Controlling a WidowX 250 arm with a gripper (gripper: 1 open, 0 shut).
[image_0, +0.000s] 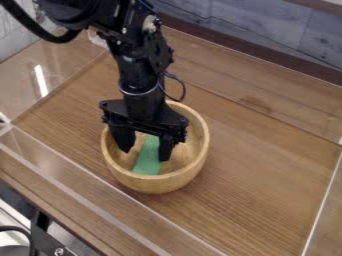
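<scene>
My black gripper (142, 138) reaches down from the top centre into a tan oval bowl (182, 175) on the wooden table, its fingers spread apart and open. A green object (147, 163) lies in the bowl between and just below the fingers, partly hidden by them. Whether the fingers touch it I cannot tell.
The wooden table (261, 200) has clear room to the right of the bowl and at the upper left. A grey wall (274, 30) runs along the back right. Cables (20, 240) show at the lower left, past the table's edge.
</scene>
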